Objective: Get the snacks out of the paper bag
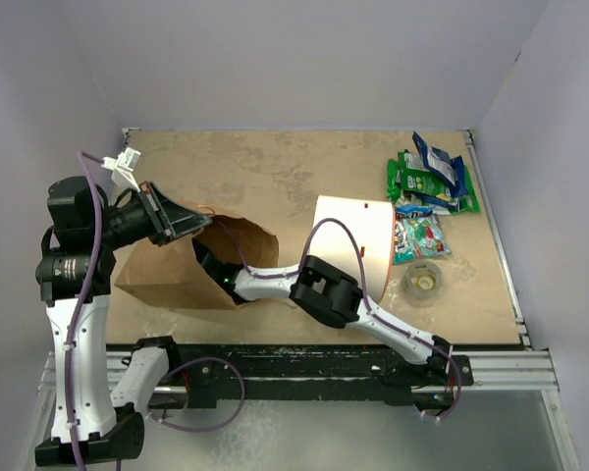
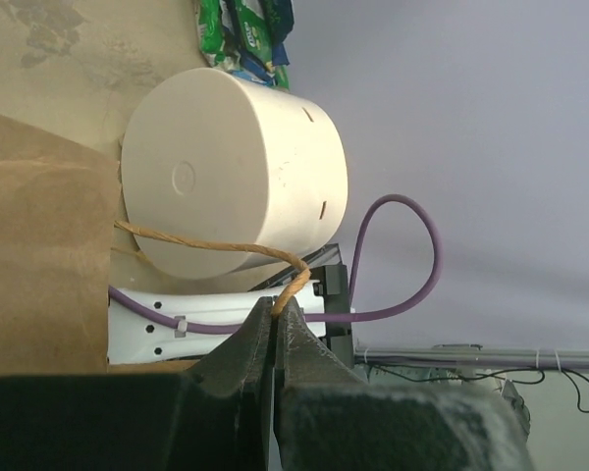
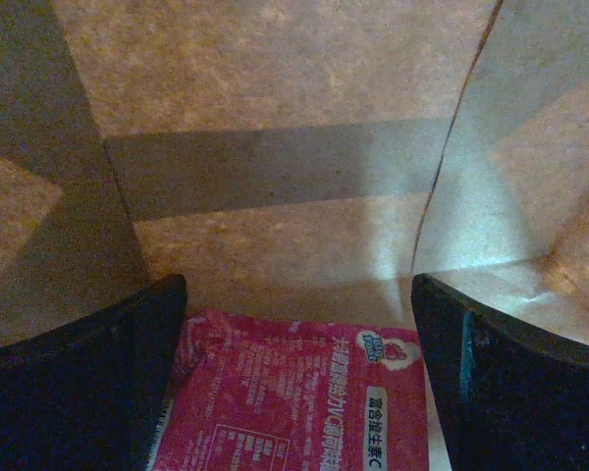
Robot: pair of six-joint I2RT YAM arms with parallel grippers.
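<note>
The brown paper bag (image 1: 177, 280) is tilted over on the left part of the table, its mouth toward the right. My left gripper is shut on the bag's twisted paper handle (image 2: 211, 243), at the upper rim of the mouth. My right gripper is inside the bag, hidden by its wall in the top view. Its fingers (image 3: 88, 378) stand wide apart. A dark pink snack packet (image 3: 294, 392) with white print lies low between them on the bag's inside, and no grip on it shows.
A white round tub (image 1: 348, 235) lies right of the bag, close to my right arm. At the right are several green and blue snack packets (image 1: 434, 182), a pale green colourful packet (image 1: 419, 238) and a small clear container (image 1: 423, 280). The table's back middle is clear.
</note>
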